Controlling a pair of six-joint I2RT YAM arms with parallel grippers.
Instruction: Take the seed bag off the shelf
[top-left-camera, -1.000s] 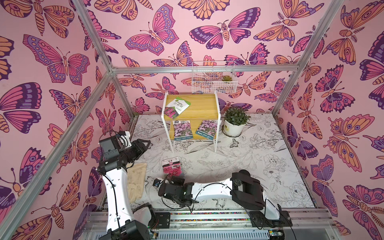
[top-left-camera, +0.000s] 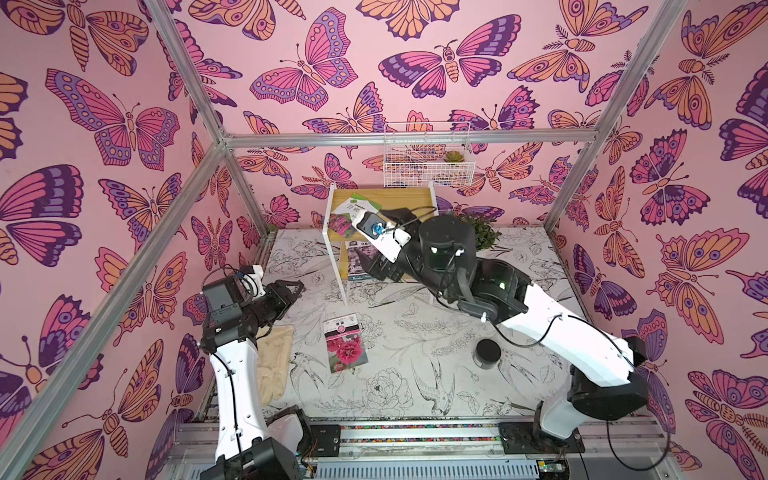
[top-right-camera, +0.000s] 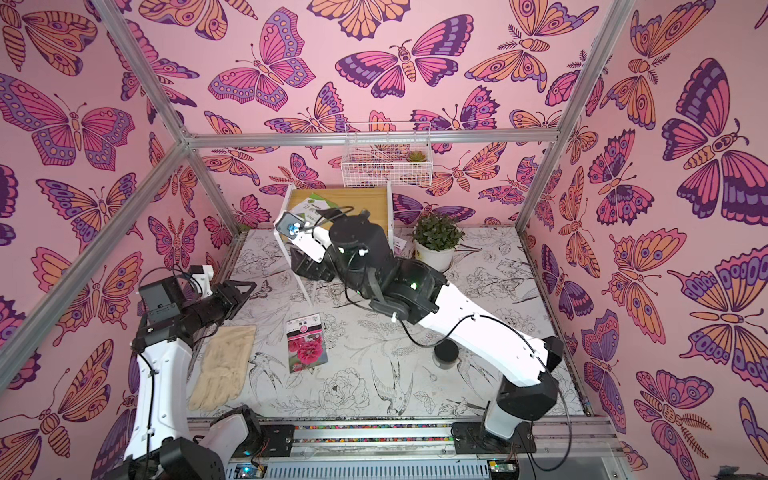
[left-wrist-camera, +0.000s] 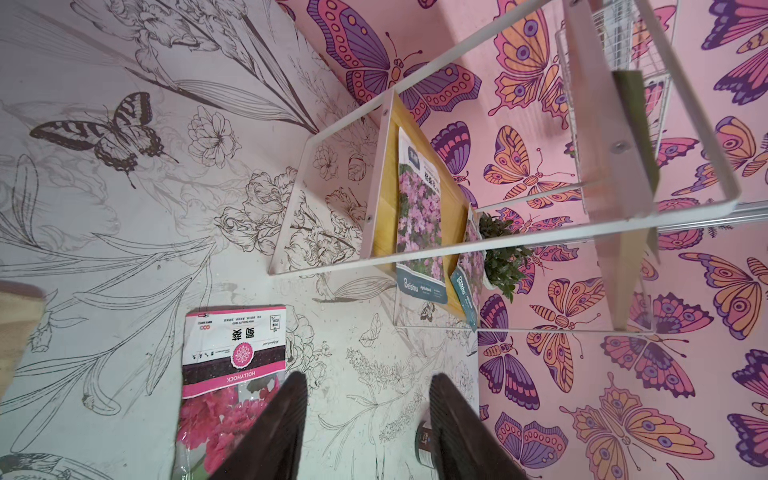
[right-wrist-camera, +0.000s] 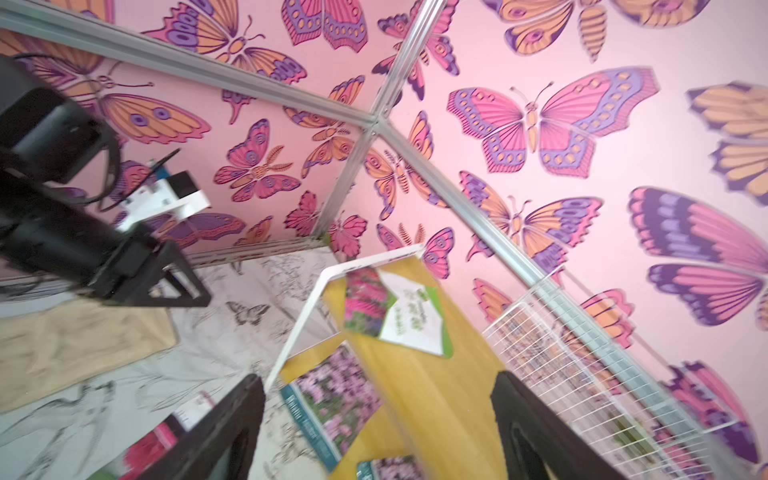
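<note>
A wooden shelf with a white frame (top-left-camera: 327, 228) stands at the back. On its upper board lies a green-and-white seed bag (right-wrist-camera: 413, 314) with pink flowers. Purple-flowered seed bags (left-wrist-camera: 420, 216) rest on the lower board; one (top-left-camera: 364, 257) is partly covered by the right arm. Lying flat on the table before the shelf is a hollyhock seed bag (top-left-camera: 345, 342). My right gripper is raised before the shelf, fingers wide open and empty, facing the upper bag. My left gripper hangs at the left, open with nothing between its fingers.
Beige gloves (top-right-camera: 224, 364) lie at the table's left. A dark round jar (top-left-camera: 486, 353) stands front right, and a potted plant (top-right-camera: 436, 240) right of the shelf. A wire basket (top-right-camera: 386, 168) hangs behind and above the shelf. The table's right side is largely clear.
My right arm has swung up and away from the table front to the shelf, uncovering the hollyhock bag and the jar. The left arm has barely moved.
</note>
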